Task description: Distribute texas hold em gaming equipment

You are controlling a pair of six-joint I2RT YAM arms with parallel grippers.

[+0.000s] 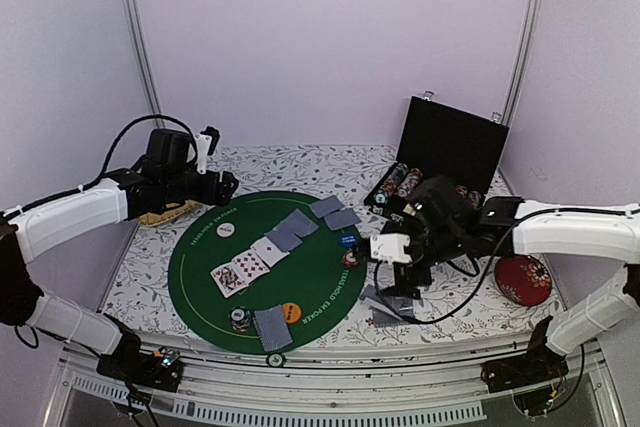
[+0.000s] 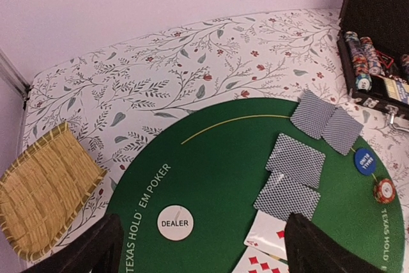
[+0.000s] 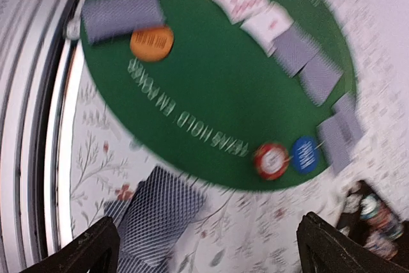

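Note:
A round green poker mat (image 1: 225, 277) bears three face-up cards (image 1: 240, 272) and face-down cards in several places. The white dealer button (image 2: 175, 223) lies at its far left. Blue (image 3: 305, 154) and red (image 3: 271, 160) discs are on its right side, and an orange disc (image 3: 152, 43) lies near the front. Above the mat's far left edge my left gripper is open and empty. My right gripper hangs open to the right of the mat, above loose face-down cards (image 3: 160, 212) on the tablecloth. Nothing shows between its fingers.
An open black chip case (image 1: 455, 147) stands at the back right, partly behind my right arm. A woven basket (image 2: 48, 187) sits at the far left, and a red round dish (image 1: 522, 279) at the right. A chip stack (image 1: 241, 318) stands on the mat's front.

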